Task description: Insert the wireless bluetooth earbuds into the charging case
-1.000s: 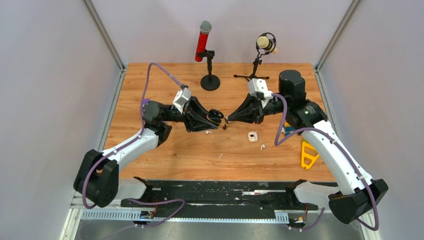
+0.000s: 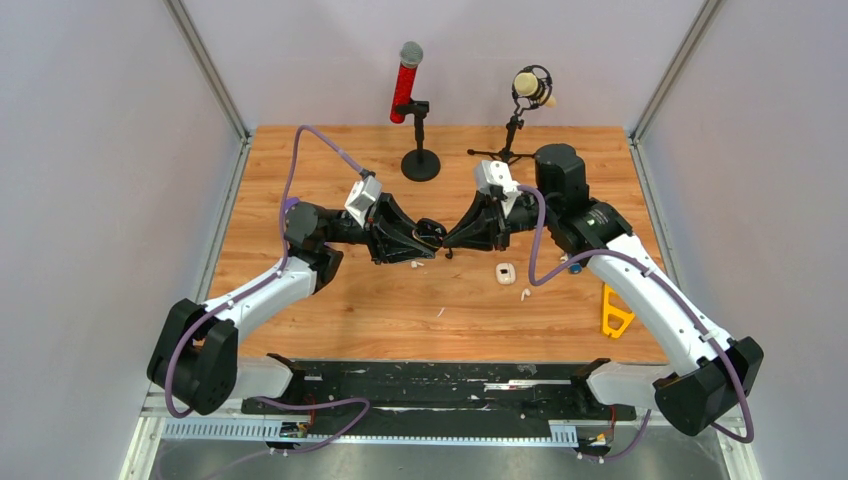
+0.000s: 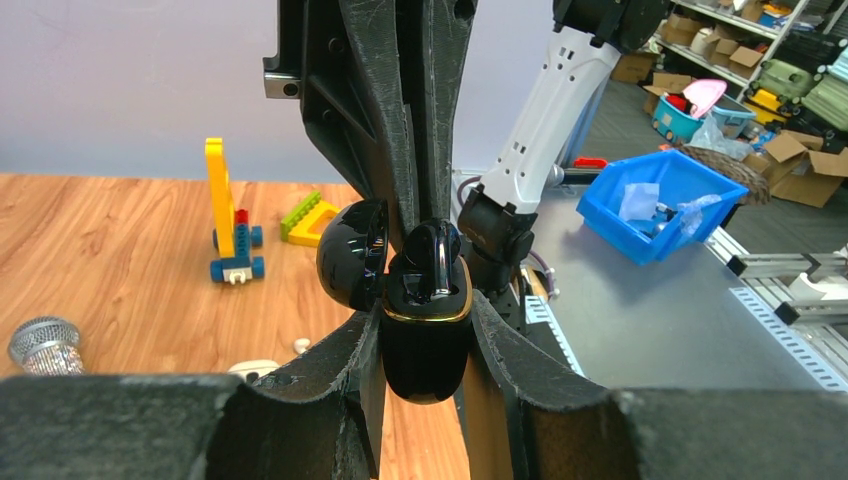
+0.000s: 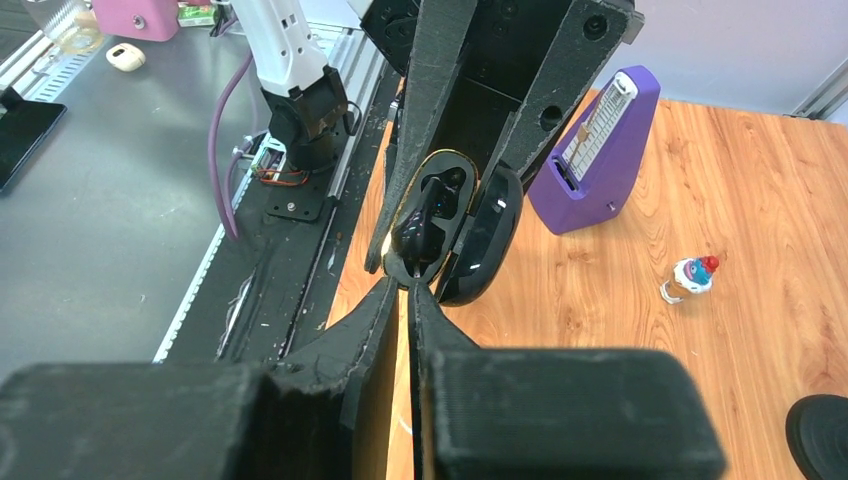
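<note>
The black charging case (image 3: 427,355) with a gold rim hangs above the table, lid (image 3: 352,255) open, my left gripper (image 2: 422,243) shut on its body. My right gripper (image 2: 447,243) meets the case's open side in the top view. A glossy black earbud (image 4: 418,238) sits at the case's cavity in the right wrist view, its lower end at the nearly closed tips of my right gripper; whether it is fully seated cannot be told. Below the grippers, another small dark earbud (image 2: 449,254) lies on the wood.
A white case (image 2: 506,273) and a white earbud (image 2: 525,294) lie right of centre. Behind stand a red microphone (image 2: 403,90) and a tripod microphone (image 2: 527,88). A yellow triangle (image 2: 616,312) is at right. The front middle is mostly clear.
My right gripper has moved left, closing the small gap to the case with the earbud at its tips.
</note>
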